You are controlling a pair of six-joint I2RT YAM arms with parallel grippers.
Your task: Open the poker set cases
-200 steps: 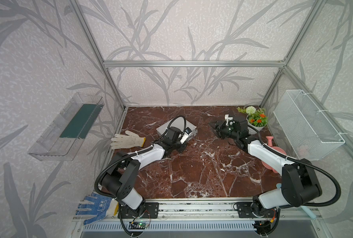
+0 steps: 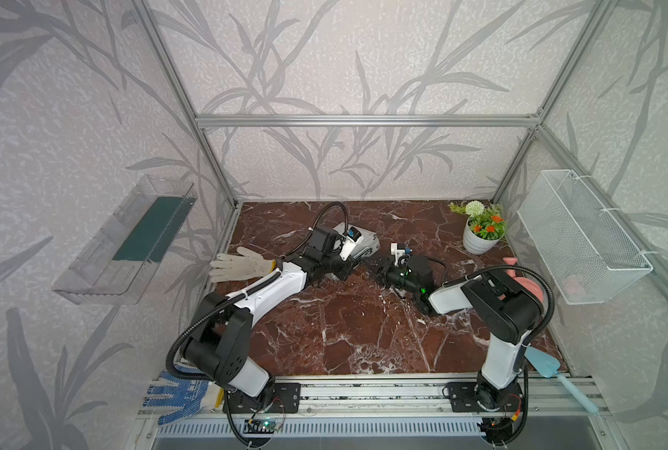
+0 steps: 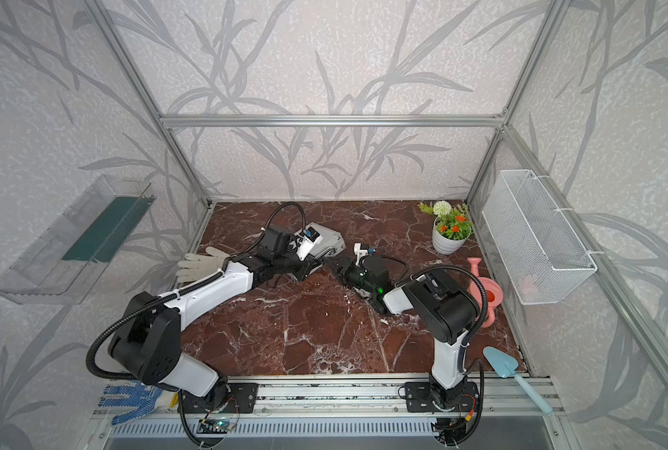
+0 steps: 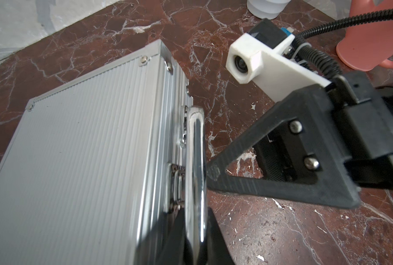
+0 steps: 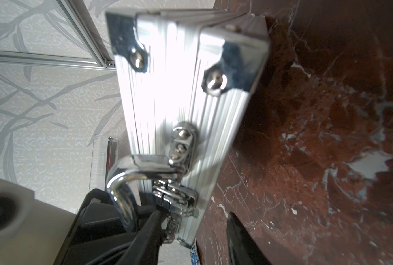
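A ribbed aluminium case [image 2: 364, 236] rests mid-table with latches and a chrome handle [image 4: 195, 172] on the side facing right. My left gripper is shut on that handle. In the right wrist view the case [image 5: 183, 88] shows that side, with latches [image 5: 174, 196] beside the handle. My right gripper is part open close in front of them, with nothing visible between its fingers; in the left wrist view one of its fingers reaches near the handle.
A flowerpot [image 2: 480, 232] and a pink watering can [image 3: 491, 292] stand on the right, a glove [image 2: 240, 264] lies left, a trowel [image 3: 502, 361] lies front right. The front middle is clear.
My right arm has moved left and toward the front, up to the case. My left gripper has moved up, the case shifting with it.
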